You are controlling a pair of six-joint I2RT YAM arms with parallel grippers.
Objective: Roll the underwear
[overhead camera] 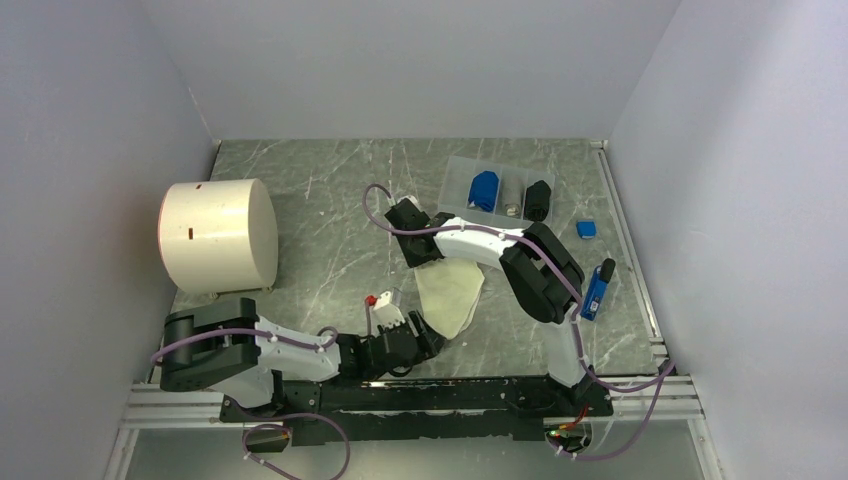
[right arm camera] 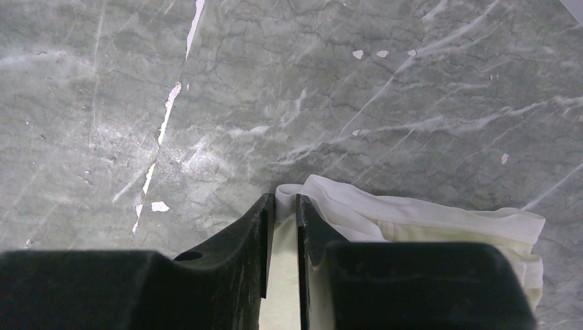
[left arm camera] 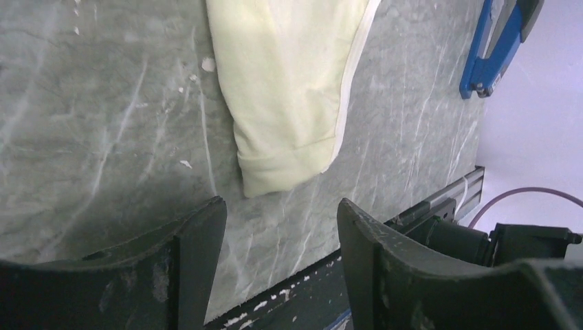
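Note:
Cream underwear lies folded lengthwise on the marble table in front of me. Its narrow end appears in the left wrist view, ahead of my left gripper, which is open with nothing between its fingers. At the opposite end is the white waistband. There my right gripper has its fingertips close together, with a small upright fold of the waistband showing in the narrow gap. Whether the fingers press firmly on that fold cannot be told.
A clear divided bin behind the right arm holds a blue roll and a black roll. A white cylinder stands at left. A blue tool and a small blue box lie at right. The back left table is clear.

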